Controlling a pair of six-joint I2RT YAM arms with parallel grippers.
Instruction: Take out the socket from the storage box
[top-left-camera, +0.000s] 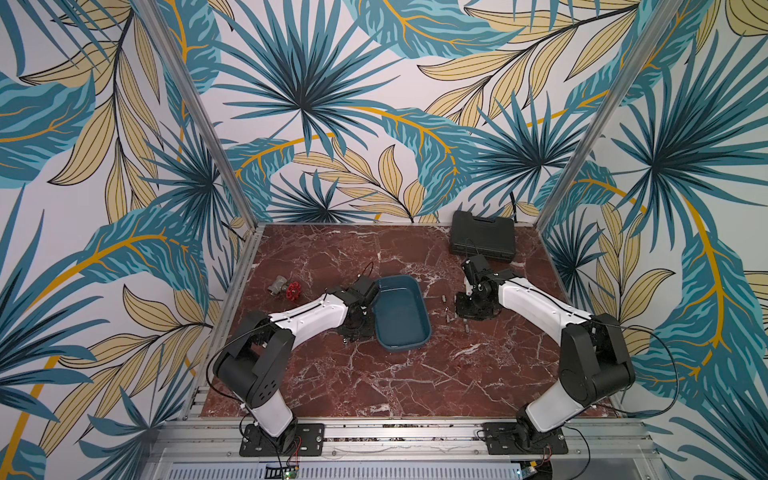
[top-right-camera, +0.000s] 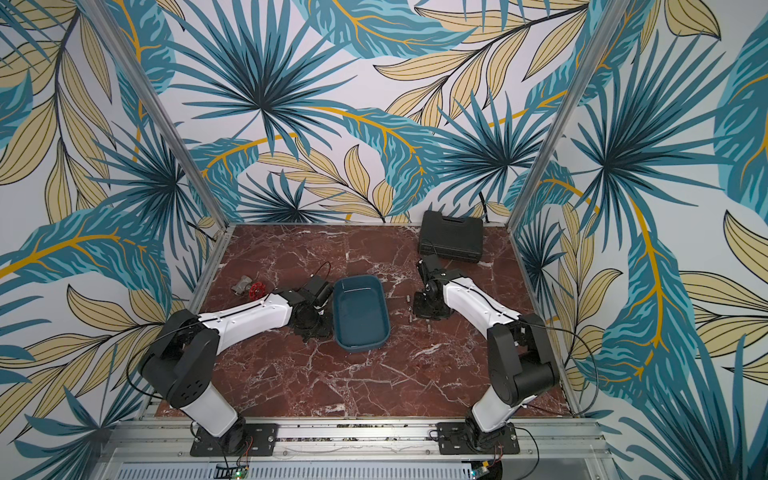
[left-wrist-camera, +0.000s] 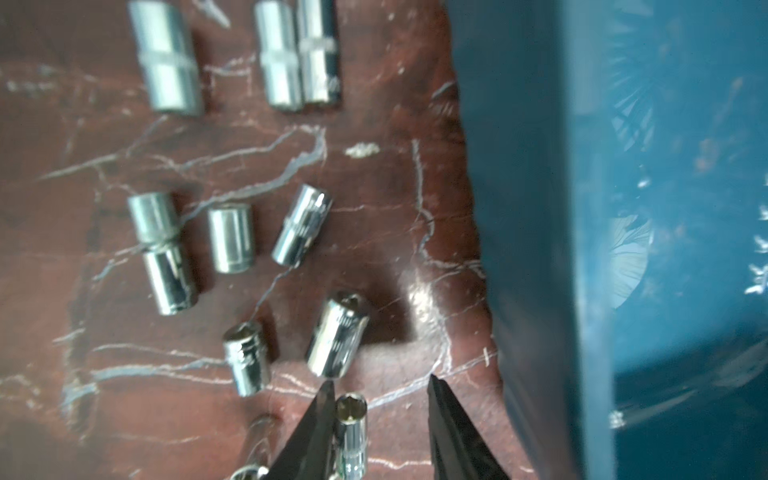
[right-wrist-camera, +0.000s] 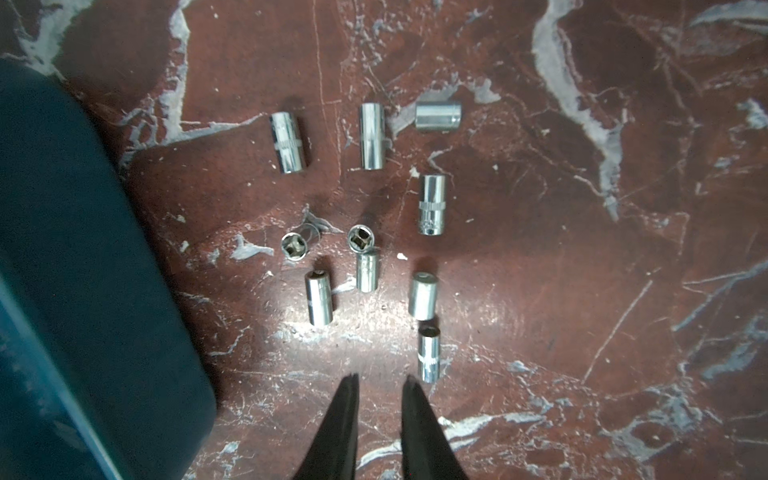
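Silver sockets lie loose on the marble table on both sides of the blue box (top-left-camera: 400, 345). In the left wrist view, my left gripper is open just left of the box wall (left-wrist-camera: 544, 240); a socket (left-wrist-camera: 352, 436) lies between its fingertips in the image, with no grip evident, and several others are beyond. In the right wrist view, my right gripper is part open over bare table, below a group of sockets, including one upright socket (right-wrist-camera: 360, 238) and one nearby (right-wrist-camera: 429, 356). The box is at the left there.
A closed black case (top-left-camera: 482, 236) stands at the back right. A grey valve with a red handwheel lies behind my left arm. The front table area is clear.
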